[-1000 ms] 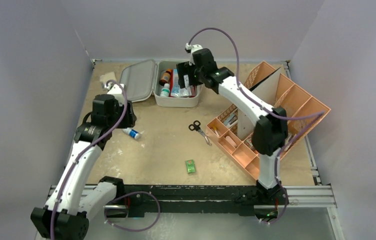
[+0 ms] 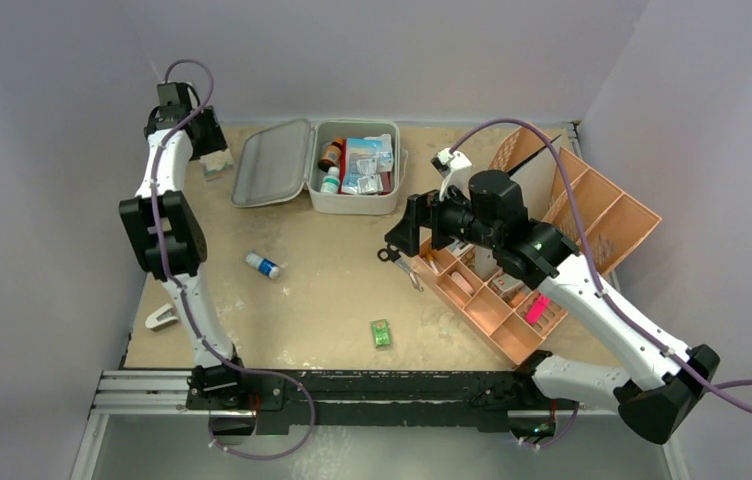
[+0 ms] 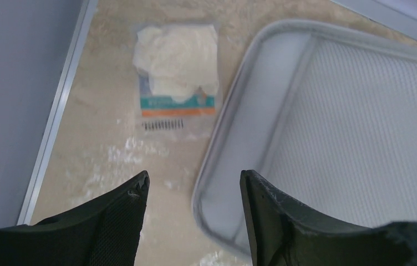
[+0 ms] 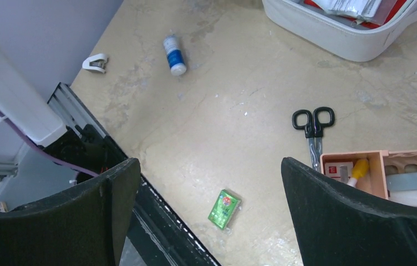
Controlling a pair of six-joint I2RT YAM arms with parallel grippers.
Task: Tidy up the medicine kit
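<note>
My left gripper is open at the far left back, above a small clear packet with teal and orange stripes [image 3: 177, 102] beside the kit's grey lid [image 3: 350, 127]. The white kit box [image 2: 352, 203] holds bottles and packets. My right gripper hangs open over the middle of the table near the tan organizer [image 2: 487, 315], empty. Scissors [image 4: 317, 133], a blue-white bottle [image 4: 174, 55] and a green packet [image 4: 224, 209] lie on the table.
A white clip-like item [image 2: 160, 317] lies at the left front. The table's middle is mostly clear. Grey walls [image 2: 372, 60] enclose the back and sides.
My left arm has reached toward the back left corner. My right gripper has drawn back from over the kit box toward the organizer, moving right and down in the top view.
</note>
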